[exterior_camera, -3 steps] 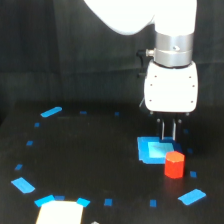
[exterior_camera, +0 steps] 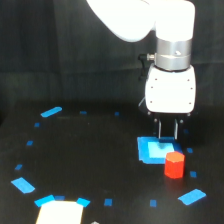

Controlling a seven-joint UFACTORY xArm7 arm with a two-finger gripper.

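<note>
The white robot hand (exterior_camera: pixel 170 90) hangs at the right, its dark gripper (exterior_camera: pixel 168 130) pointing down. A gap shows between the two thin fingers, so it looks open, with nothing visible between them. Below and behind the fingertips lies a bright blue square (exterior_camera: pixel 149 153) on the dark table. A red-orange block (exterior_camera: pixel 174 165) with a six-sided outline stands at the square's front right corner, nearer the camera than the fingertips. The block appears apart from the gripper, though their exact distance is hard to judge.
A pale block-like object (exterior_camera: pixel 60 213) is cut off by the bottom edge at left, with a blue patch (exterior_camera: pixel 44 200) beside it. Blue tape strips (exterior_camera: pixel 23 185) and small marks dot the dark table. Its middle is clear.
The hand has shifted slightly and looks a little smaller, its lower edge a touch lower in view. The red-orange block and the blue square have not visibly moved.
</note>
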